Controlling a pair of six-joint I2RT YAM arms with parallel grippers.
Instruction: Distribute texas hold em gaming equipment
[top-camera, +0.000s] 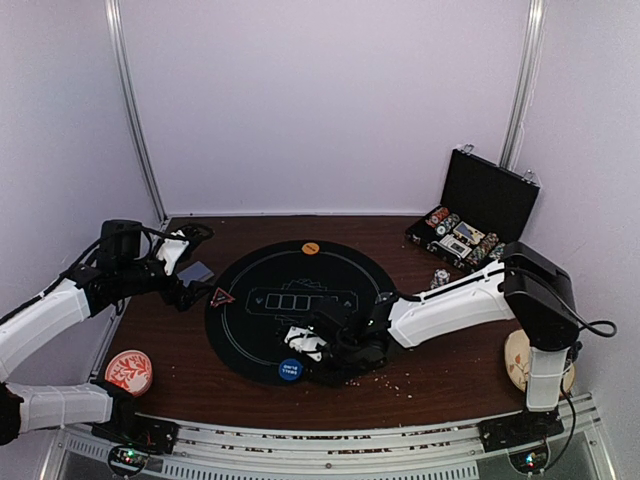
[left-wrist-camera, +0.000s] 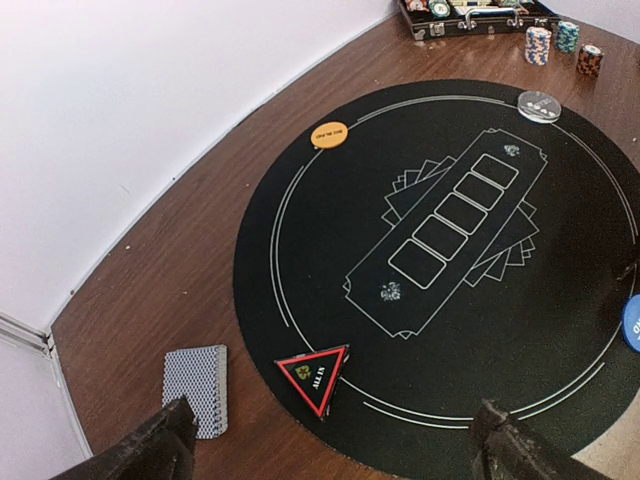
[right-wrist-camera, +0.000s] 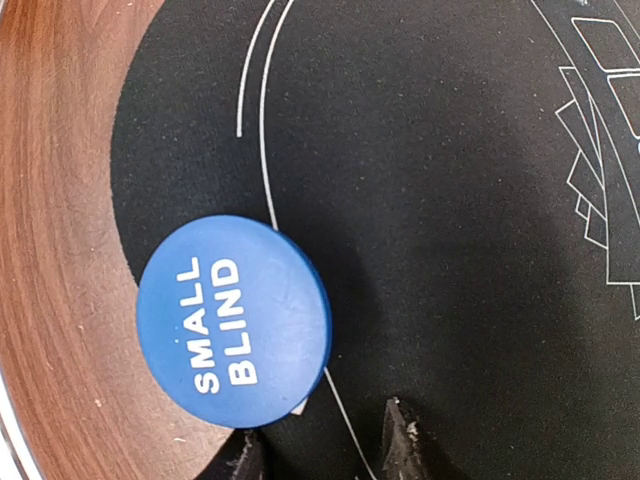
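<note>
The round black poker mat (top-camera: 250, 320) lies mid-table, bearing the orange button (left-wrist-camera: 329, 135), the red ALL IN triangle (left-wrist-camera: 313, 376), a clear disc (left-wrist-camera: 539, 106) and the blue SMALL BLIND button (right-wrist-camera: 233, 318) at its near edge. My left gripper hangs open over the left side, empty, near a card deck (left-wrist-camera: 195, 392). My right gripper is low beside the blue button, fingers apart; whether the button touches a finger is unclear.
An open chip case (top-camera: 455, 238) stands at back right, with chip stacks (left-wrist-camera: 537, 45) before it. A red-white round item (top-camera: 129, 372) sits at front left, a beige one (top-camera: 517, 360) at right, partly behind the arm.
</note>
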